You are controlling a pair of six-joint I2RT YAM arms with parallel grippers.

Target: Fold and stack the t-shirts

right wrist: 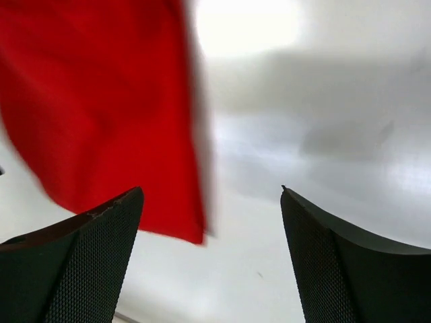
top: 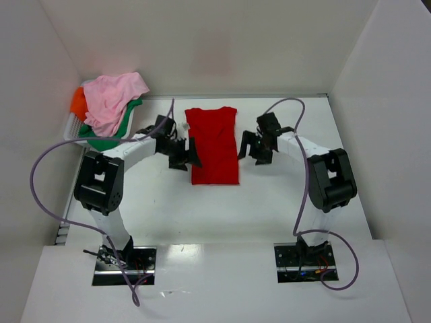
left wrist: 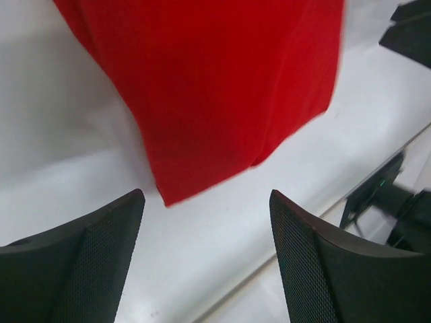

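A red t-shirt [top: 219, 158], narrowed to a long strip, lies on the white table. Its near end is straight in the top view, and its far end is a little uneven. My left gripper [top: 186, 160] is open at the strip's left edge. In the left wrist view the near corner of the red cloth [left wrist: 202, 134] shows ahead of the spread fingers [left wrist: 101, 262], with nothing between them. Just off the right edge, my right gripper [top: 249, 149] is open too. The right wrist view has the red edge [right wrist: 172, 168] left of centre and bare table between the fingers.
At the back left stands a white basket [top: 73, 125] heaped with pink [top: 111, 101], orange [top: 79, 104] and green clothes [top: 101, 144]. Purple cables loop beside both arms. The front and right of the table [top: 296, 195] are bare.
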